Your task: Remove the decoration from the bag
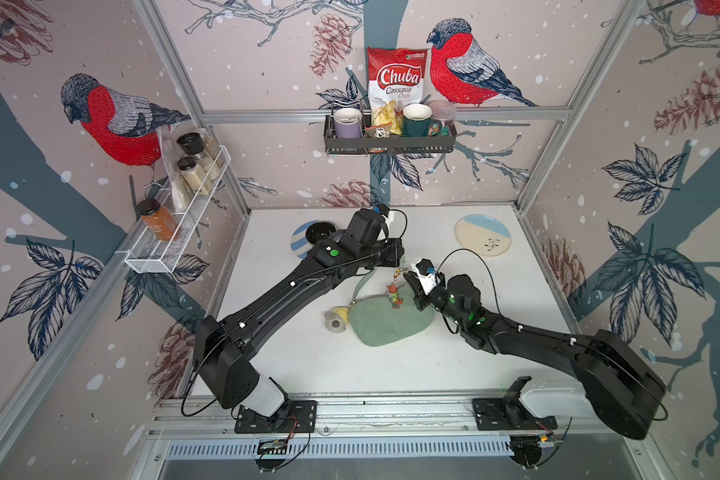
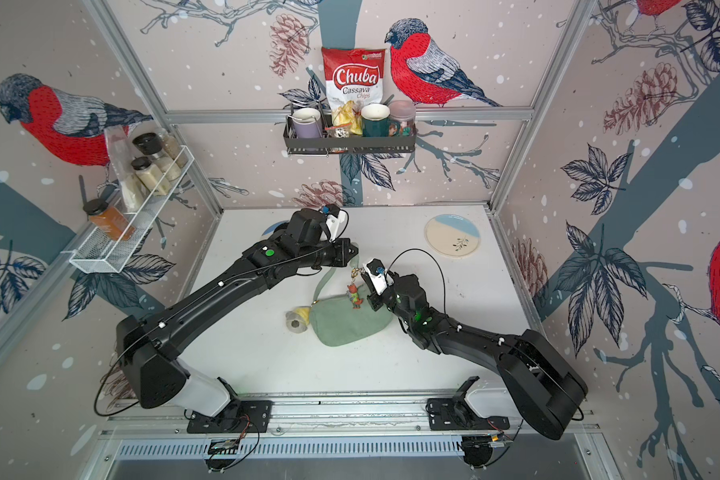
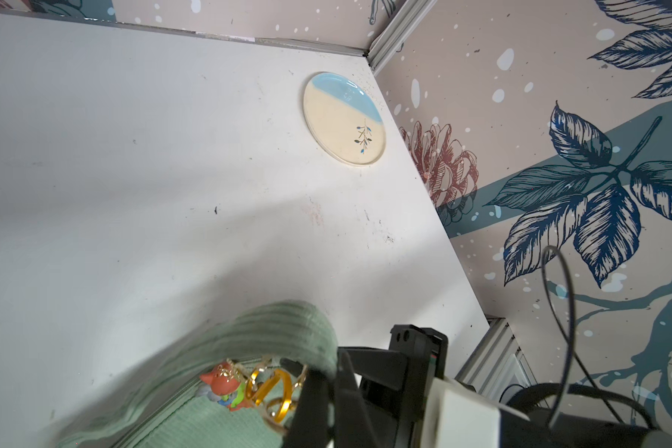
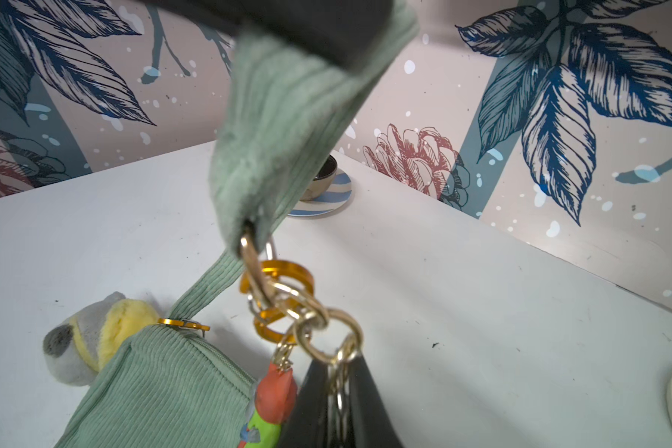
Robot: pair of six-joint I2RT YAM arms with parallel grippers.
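The green bag lies mid-table, its strap lifted by my left gripper, which is shut on it. From the strap's gold chain and gold rings hangs the colourful decoration, red and green, over the bag. My right gripper is right beside that chain; in the right wrist view the chain runs down between its dark fingers, and whether they grip it cannot be told.
A grey and yellow plush lies left of the bag. A striped plate with a bowl is behind the left arm; a beige-blue plate sits back right. The front of the table is clear.
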